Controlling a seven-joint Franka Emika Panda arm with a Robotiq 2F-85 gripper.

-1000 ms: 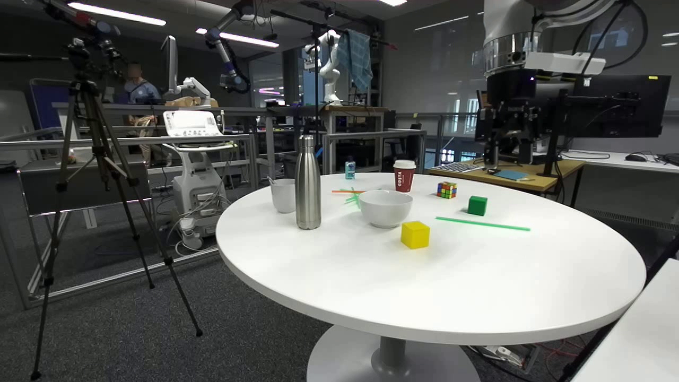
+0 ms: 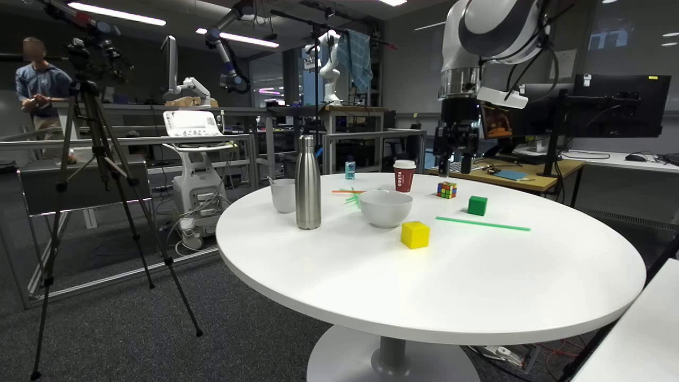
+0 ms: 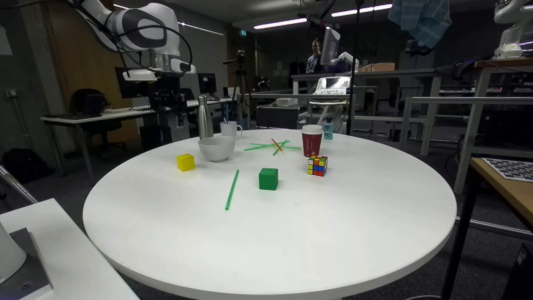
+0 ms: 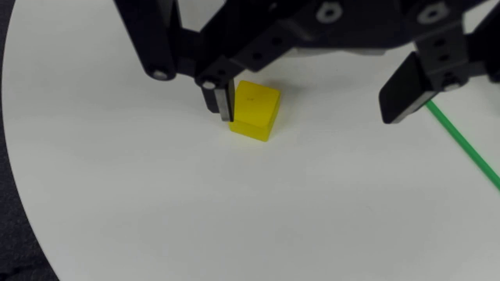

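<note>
High over the table, my gripper is open, its two dark fingers wide apart with nothing held. In the wrist view the yellow cube [image 4: 255, 107] appears far below, close to the left finger's tip and partly covered by it. The cube stands on the white table just in front of the white bowl [image 2: 385, 209]. A green cube [image 3: 268, 179] sits apart from it, with a green straw [image 3: 232, 190] lying between the two. The Rubik's cube [image 3: 317, 166] is beside the red coffee cup [image 3: 312, 142]. From exterior view 1 the gripper [image 2: 456, 168] points downward.
A tall steel bottle [image 2: 308, 184] and a white mug [image 2: 284, 196] stand beyond the bowl. Several green straws [image 3: 272, 146] and an orange one lie crossed nearby, with a small blue bottle [image 3: 328, 129] behind. Much of the round table [image 3: 280, 245] is bare.
In exterior view 1 my arm and gripper have shifted left, and the gripper's fingers still show apart. The objects on the table stay put. A person in the background has moved left.
</note>
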